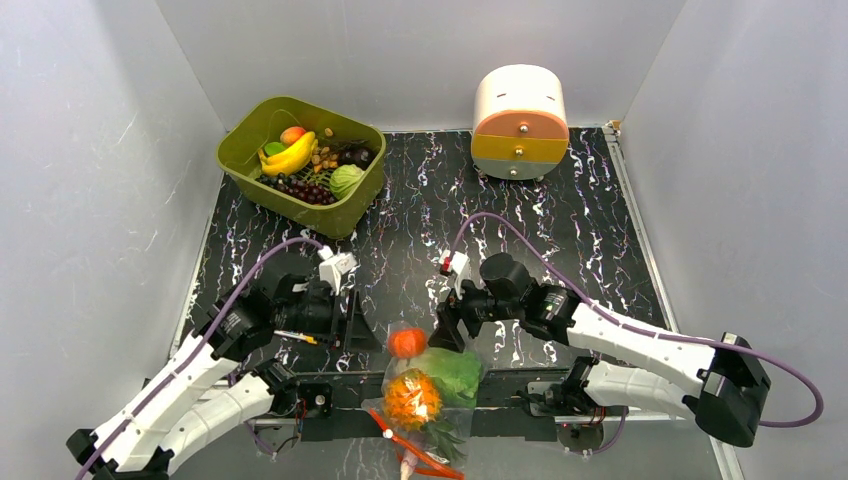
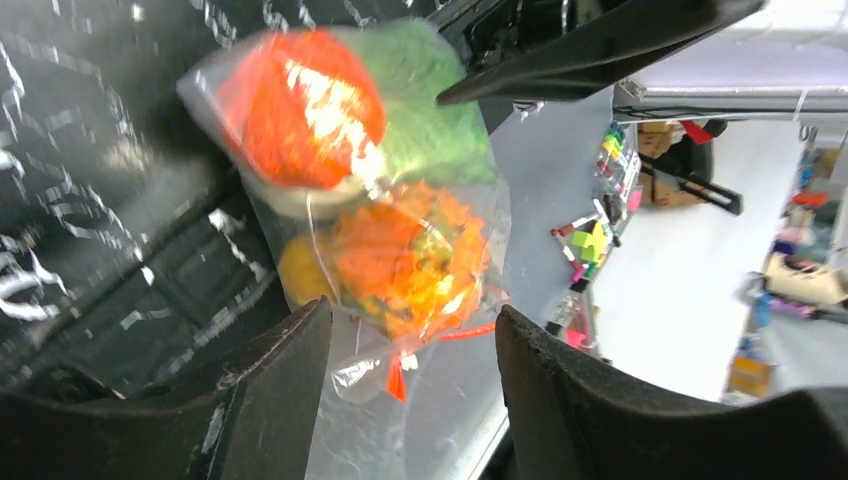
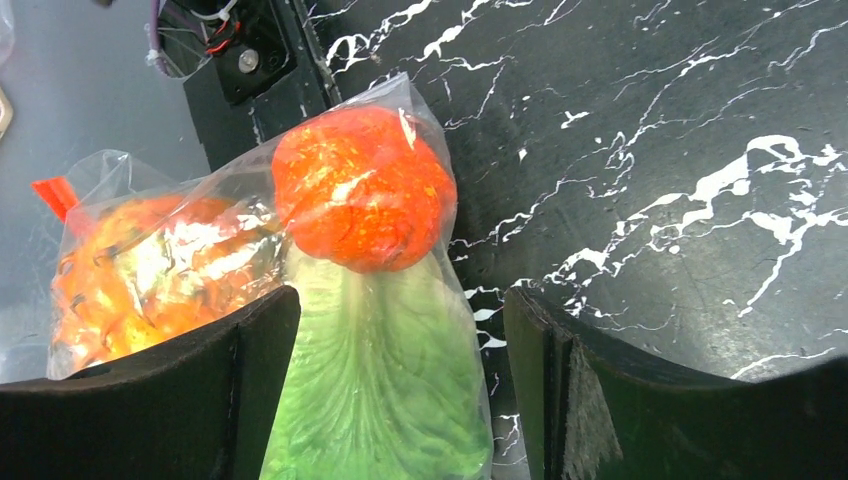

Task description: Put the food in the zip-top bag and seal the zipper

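A clear zip top bag (image 1: 413, 385) hangs over the table's front edge, packed with a red tomato-like food, an orange pineapple-like food and a green leafy vegetable. Its red zipper strip (image 1: 418, 452) is at the low end, off the table. My left gripper (image 1: 362, 338) is left of the bag's upper part, fingers apart with nothing held; in the left wrist view the bag (image 2: 310, 130) lies beyond them. My right gripper (image 1: 450, 338) hovers over the bag's upper right, open. In the right wrist view the green vegetable (image 3: 380, 370) shows between its fingers, not gripped.
An olive basket (image 1: 240, 150) of fruit stands at the back left, and a small drawer cabinet (image 1: 520, 110) at the back right. A pen with an orange end (image 1: 305, 338) lies partly under the left gripper. The table's middle is clear.
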